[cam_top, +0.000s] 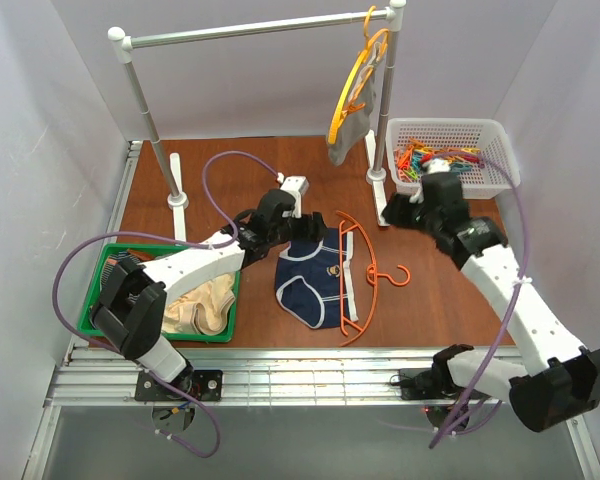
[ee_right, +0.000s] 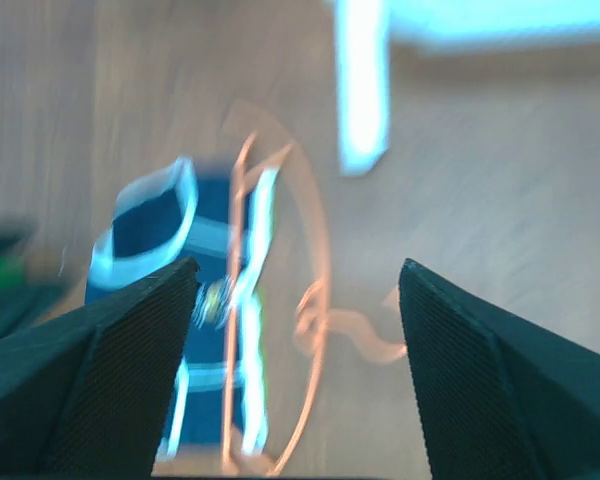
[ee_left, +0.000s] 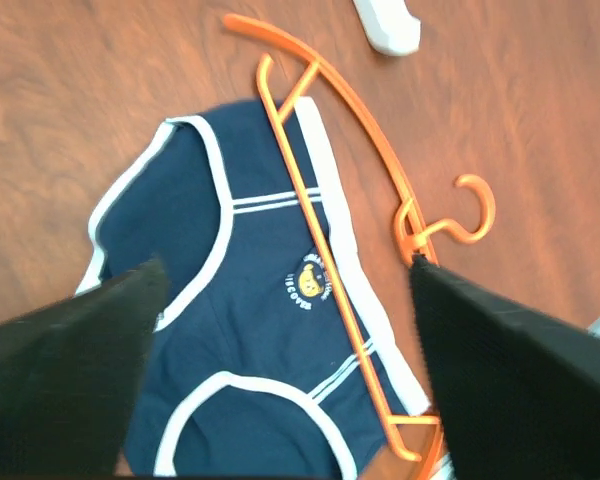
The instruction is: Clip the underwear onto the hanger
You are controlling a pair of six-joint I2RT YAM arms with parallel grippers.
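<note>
Navy underwear with white trim (cam_top: 305, 285) lies flat on the wooden table. An orange hanger (cam_top: 370, 285) lies along its right side, bar across the fabric and hook (ee_left: 480, 210) pointing right. My left gripper (cam_top: 309, 226) hovers above the underwear's upper part, its fingers apart with only table, cloth and the orange hanger visible below in the left wrist view. My right gripper (cam_top: 402, 211) is raised above and right of the hanger, blurred by motion; its fingers stand apart, nothing between them in the right wrist view.
A white basket of coloured clips (cam_top: 495, 160) is at the back right. A green bin of clothes (cam_top: 228, 325) is at left. A rack (cam_top: 250, 30) with hangers and grey garment (cam_top: 350, 135) stands behind. Some bare table lies around the underwear.
</note>
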